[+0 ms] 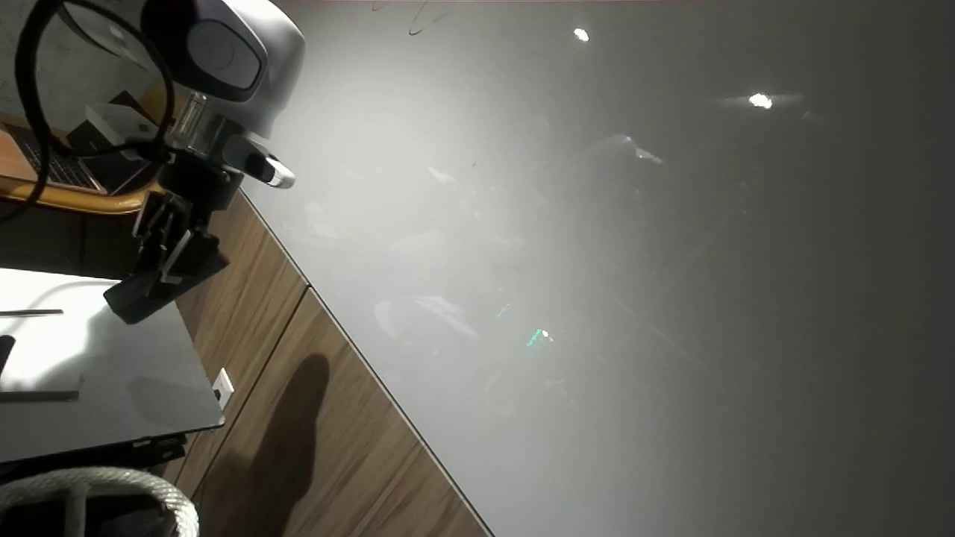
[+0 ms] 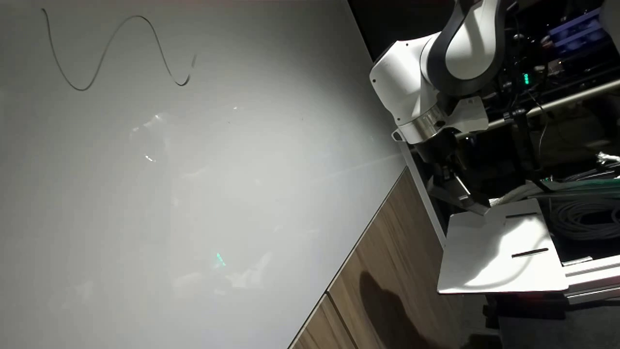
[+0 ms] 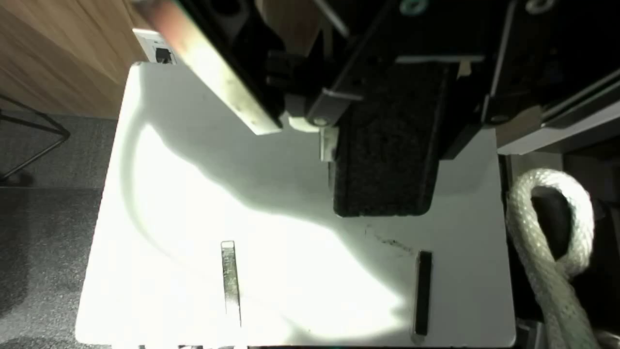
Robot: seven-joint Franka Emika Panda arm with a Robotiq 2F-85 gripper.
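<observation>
A dark block (image 3: 385, 157) resembling a whiteboard eraser is between the fingers of my gripper, which is shut on it. In exterior view 1 the block (image 1: 166, 288) slants downward beneath the gripper (image 1: 176, 240), over the far part of a white tabletop (image 1: 134, 380). Exterior view 2 has the gripper (image 2: 450, 180) close above that table's upper edge; whether the block touches the surface I cannot tell. A large whiteboard (image 2: 261, 174) carries a dark wavy line (image 2: 103, 55) at its upper left.
Two slim bars lie on the tabletop, a pale one (image 3: 230, 279) and a dark one (image 3: 423, 293). Beside the table is a looped white rope (image 3: 540, 250). Wood panelling (image 1: 313, 403) runs below the whiteboard. A laptop (image 1: 54, 165) sits on a yellow chair.
</observation>
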